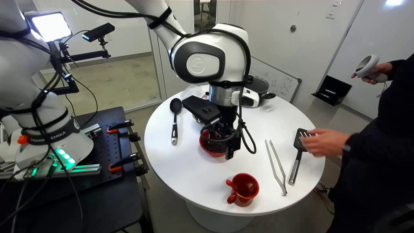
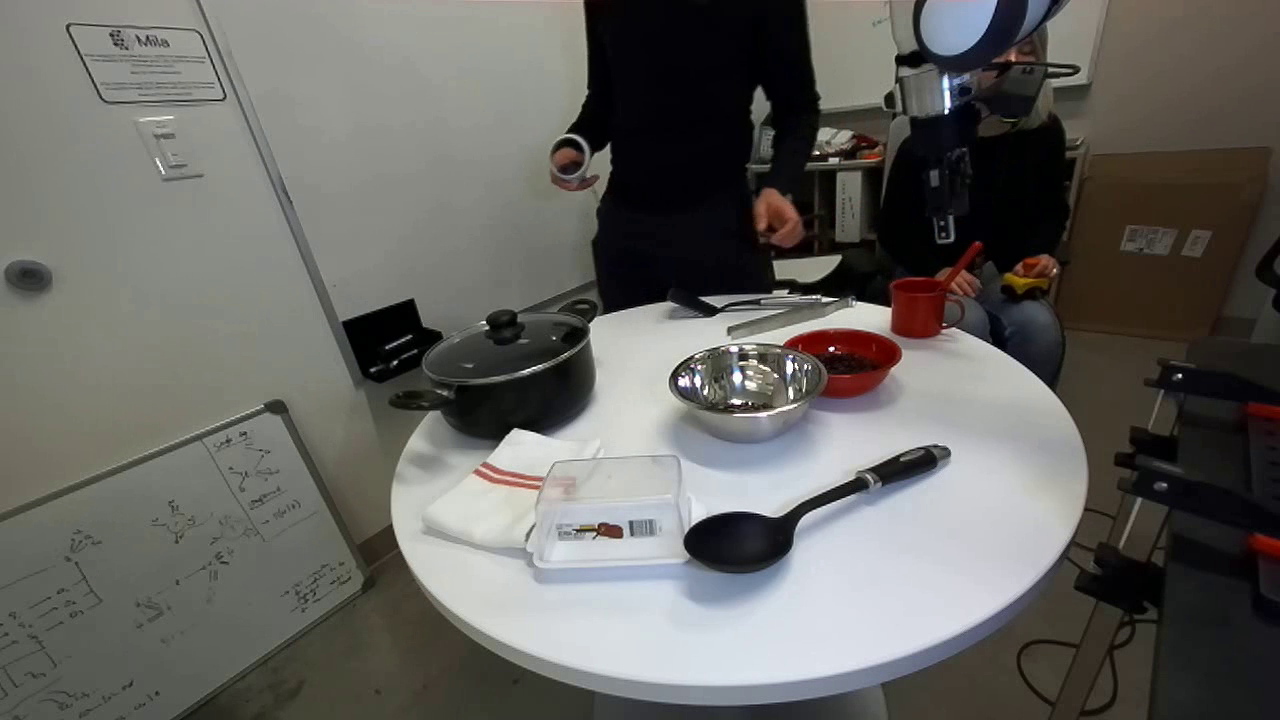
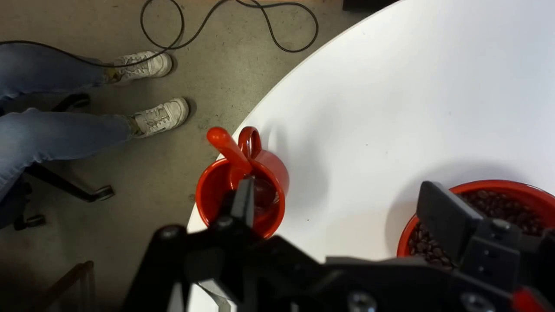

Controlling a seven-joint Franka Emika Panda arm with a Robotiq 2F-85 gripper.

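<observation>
My gripper is open, with mostly bare white table seen between its fingers in the wrist view. It hangs well above the table in exterior view 2, the gripper showing higher than the mug. A red mug with a red-handled spoon leaning in it stands near the table edge. The red bowl holds dark beans. One finger overlaps the mug in the wrist view and the other overlaps the bowl. From exterior view 1 the gripper partly hides the bowl.
A steel bowl stands beside the red bowl. Around the table lie a black spoon, clear box, towel, lidded pot, tongs and spatula. A person's hand is over the spatula.
</observation>
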